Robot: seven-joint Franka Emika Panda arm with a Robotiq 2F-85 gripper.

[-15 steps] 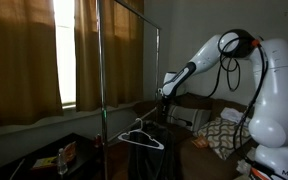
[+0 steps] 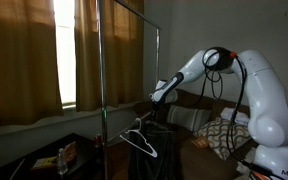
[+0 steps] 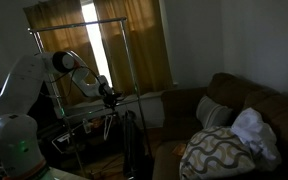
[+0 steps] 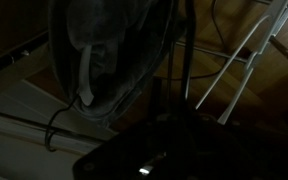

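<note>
A dark garment (image 4: 114, 60) hangs from the clothes rack, with a hook (image 4: 51, 138) over the rail (image 4: 14, 122) in the wrist view. In exterior view 1 a white hanger (image 2: 140, 142) hangs tilted in front of dark cloth (image 2: 154, 150). My gripper (image 2: 156, 101) is low, at the rack just above that cloth. From the other side, the gripper (image 3: 112, 98) appears beside the rack's upright. Its fingers are shut on something dark and narrow; the wrist view is too dim to tell exactly what.
The rack's metal uprights (image 2: 103, 80) stand close to the arm. A brown couch (image 3: 239, 95) with pillows (image 3: 216, 152) takes up one side. A dark table (image 2: 44, 165) with small items, including a pale bottle (image 2: 71, 152), stands under the curtained window.
The arm has come lower and further left, toward the rack. The white hanger has swung from nearly level to tilted, and the dark cloth has shifted slightly.
</note>
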